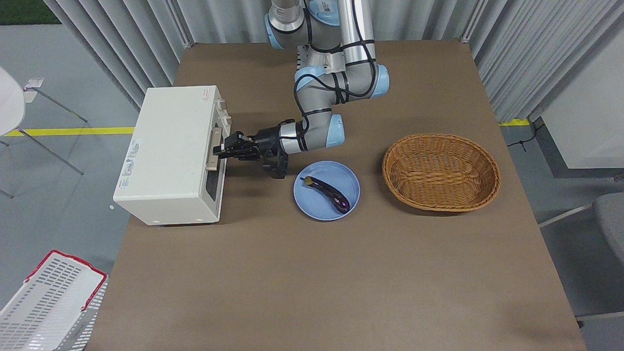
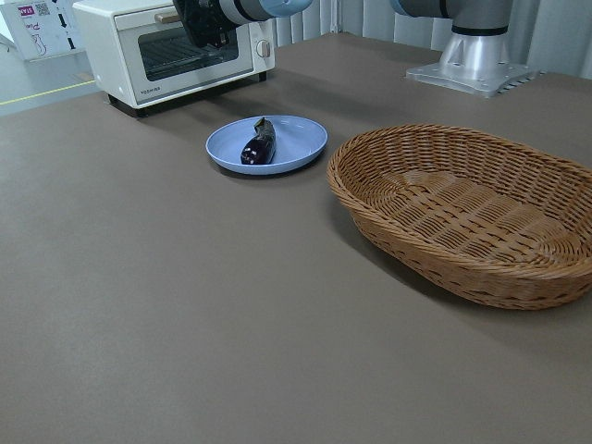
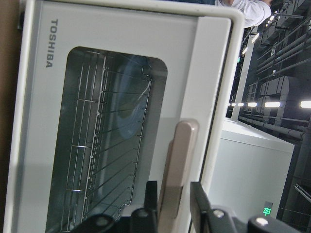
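Observation:
A white Toshiba toaster oven stands on the left of the table, its glass door shut. My gripper is at the door's beige handle, with one finger on each side of it in the wrist view; whether the fingers press on it I cannot tell. A dark purple eggplant lies on a blue plate beside the oven, below and right of the gripper in the front view.
A woven basket sits to the right of the plate. The front half of the brown table is clear.

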